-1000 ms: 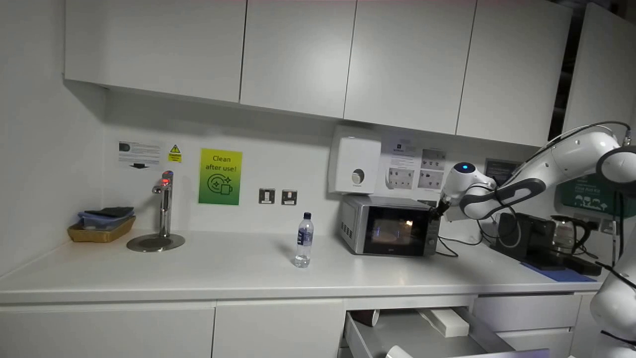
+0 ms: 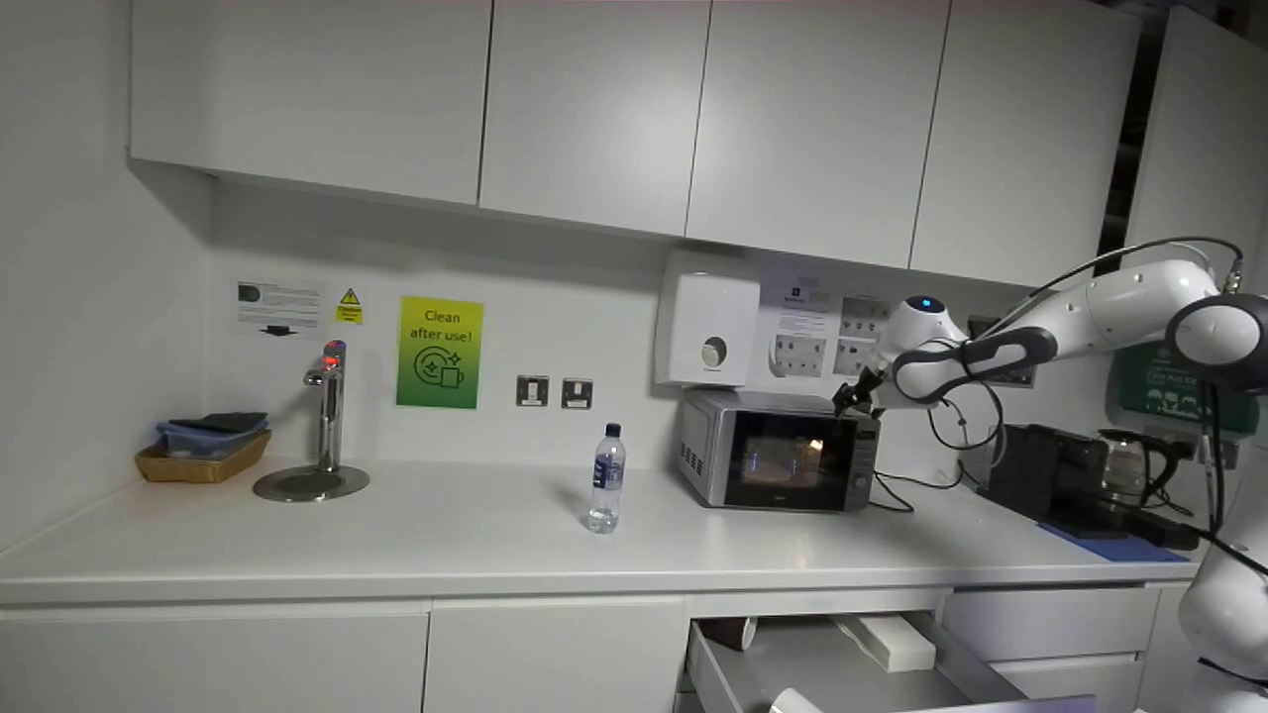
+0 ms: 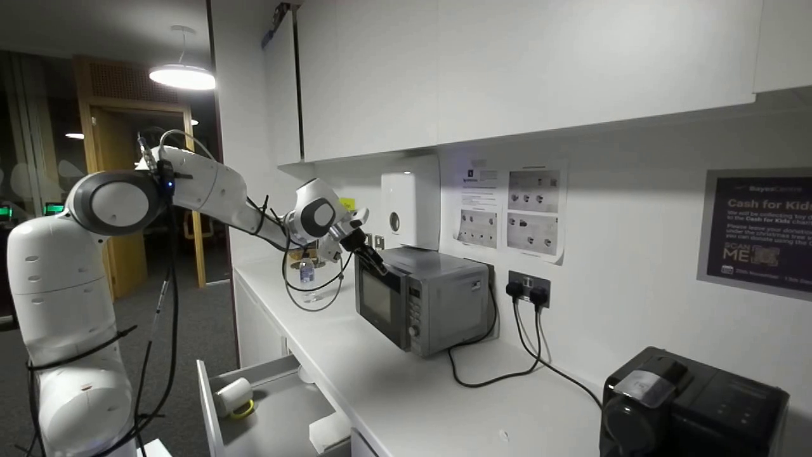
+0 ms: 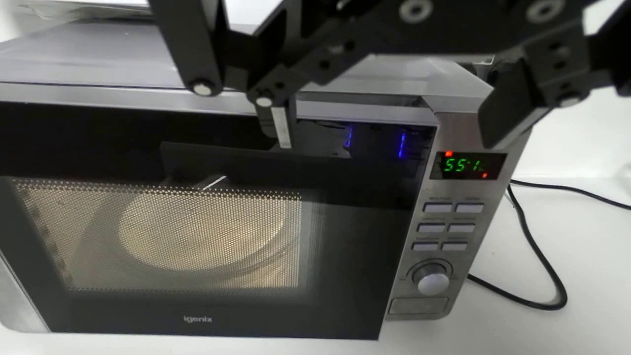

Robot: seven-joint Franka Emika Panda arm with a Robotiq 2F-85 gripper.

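Observation:
Slightly ajar and lit inside, the silver microwave (image 2: 779, 452) stands on the counter, its black door (image 4: 248, 236) filling much of the wrist view. Its control panel (image 4: 440, 236) has several buttons, a round knob (image 4: 430, 279) and a display (image 4: 470, 165) with green digits. My gripper is open near the upper front of the microwave, at the panel side, with one finger (image 4: 282, 127) before the door and the other (image 4: 511, 109) by the panel's top corner. Nothing is held between them. Whether a fingertip touches the microwave cannot be told.
A water bottle (image 2: 605, 479) stands left of the microwave. Below the counter a drawer (image 2: 820, 667) is pulled out, holding a white mug (image 3: 233, 397) and a white box (image 2: 894, 644). Black cables (image 3: 498, 378) trail behind the microwave towards the coffee machine (image 3: 689, 404).
In exterior view 1 my gripper has moved left and a little up, from the microwave's right front towards its top edge. The microwave, bottle and drawer look unmoved.

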